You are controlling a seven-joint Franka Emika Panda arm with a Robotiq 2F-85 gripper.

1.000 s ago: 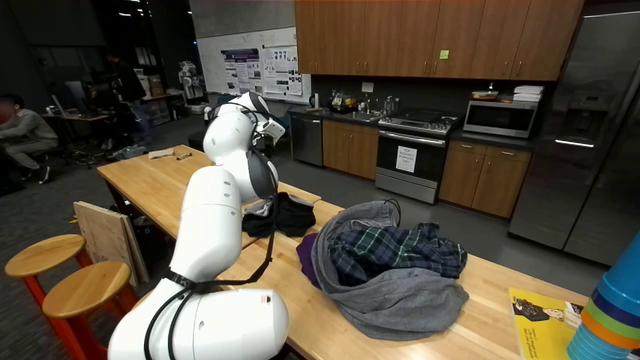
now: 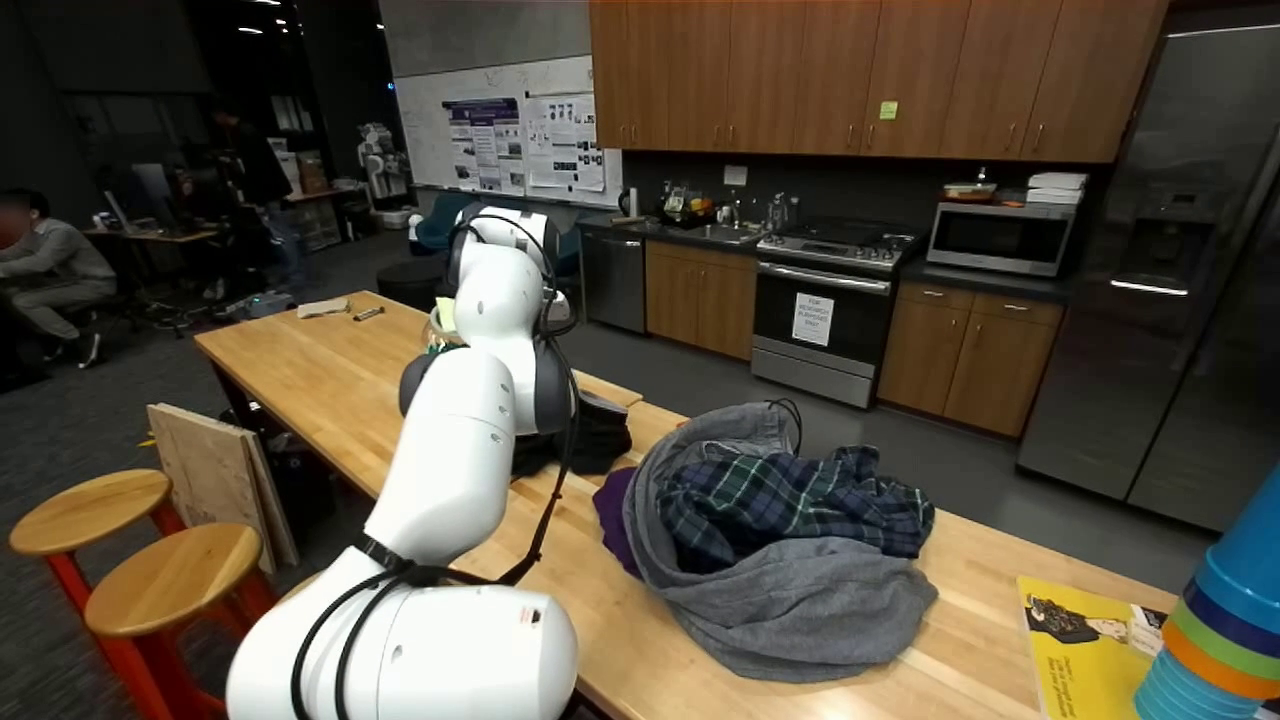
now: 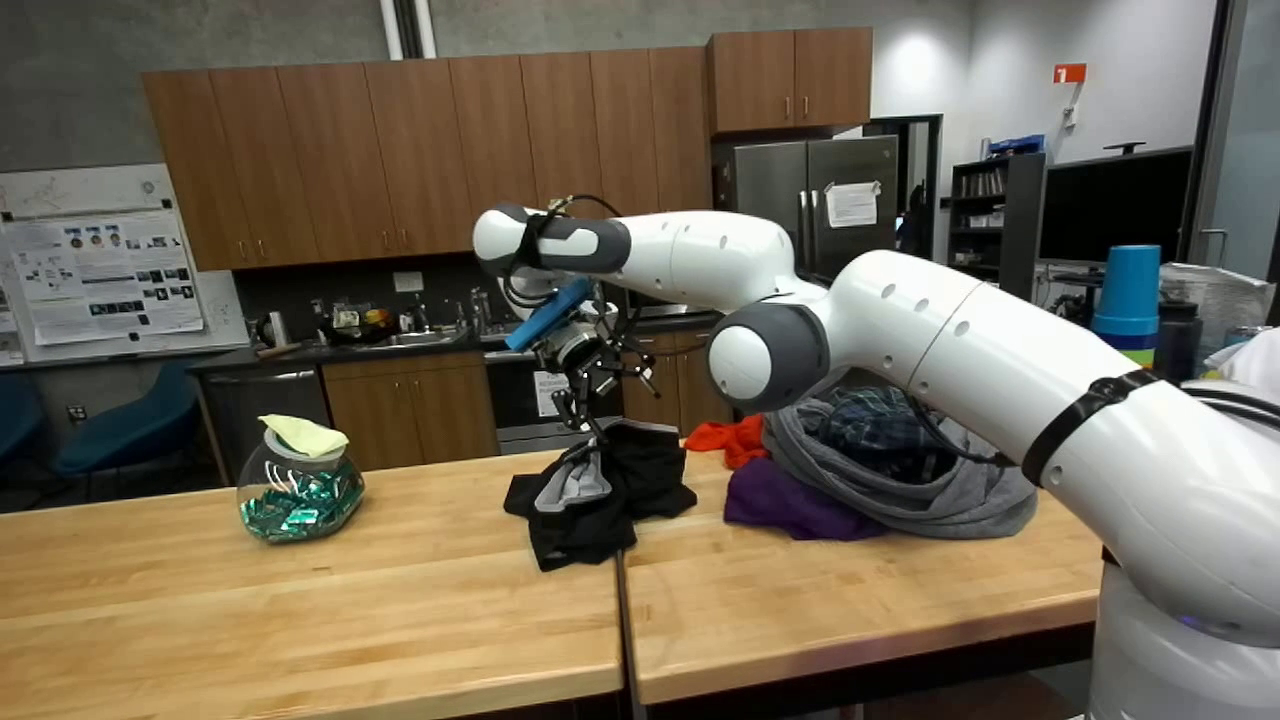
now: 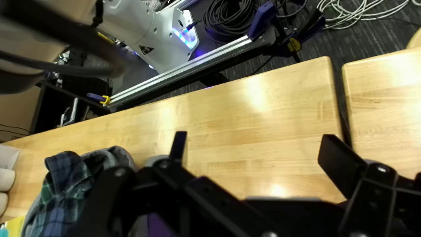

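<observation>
My gripper stands open in the wrist view, its black fingers wide apart and only bare tabletop seen beyond the gap. In exterior view 2 it hangs above and behind a crumpled black garment (image 3: pixel 657 462) with a grey patch; whether it touches the cloth, I cannot tell. To the right lies a grey garment (image 3: pixel 960 510) wrapped round a dark plaid shirt (image 2: pixel 798 498). Purple cloth (image 3: pixel 786 504) pokes out beside that pile, with red cloth (image 3: pixel 734 439) behind it. The arm hides the gripper in exterior view 1.
A round glass jar (image 3: pixel 300 498) of green-wrapped pieces stands left of the black garment. Blue stacked cups (image 2: pixel 1224 600) and a yellow magazine (image 2: pixel 1086 648) sit at the table's other end. The front tabletop (image 3: pixel 456 624) is clear, with a seam between two tables.
In exterior view 1 the arm has swung to the right and its wrist has turned. It now covers the black garment's grey part. The clothes in sight lie as before.
</observation>
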